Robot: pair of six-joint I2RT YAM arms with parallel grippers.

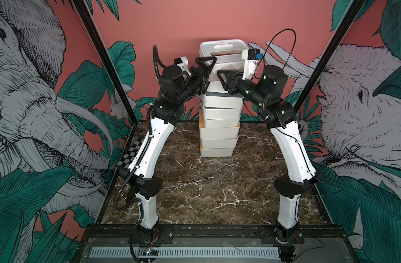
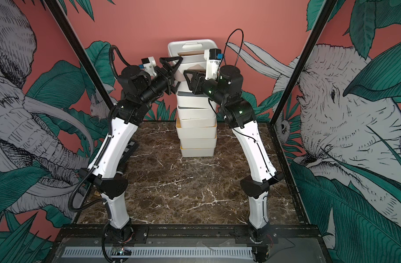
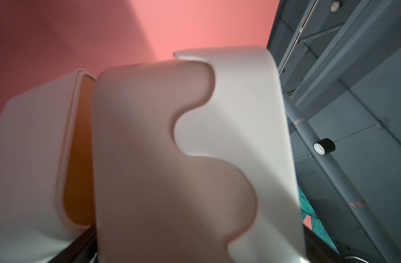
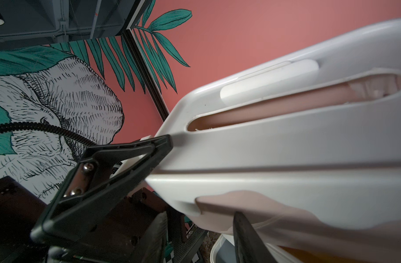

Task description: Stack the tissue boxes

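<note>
A tall stack of white tissue boxes (image 1: 222, 114) stands on the marble table. Its top box (image 1: 224, 47) has a slotted lid and a wavy pink-and-white side, and sits slightly turned and tilted. My left gripper (image 1: 211, 72) is open at the stack's upper left; in the left wrist view, the end of a wavy-sided box (image 3: 200, 149) fills the space between its widely spaced fingers. Against the front of the upper boxes is my right gripper (image 1: 229, 81). Its fingers (image 4: 248, 241) show low in the right wrist view, and what lies between them is not clear.
Lower boxes (image 2: 196, 132) are stepped and not quite flush. Both forearms flank the stack closely. The marble table (image 1: 218, 188) in front is clear; a checkered board (image 1: 131, 153) lies at the left edge. The pink wall is right behind.
</note>
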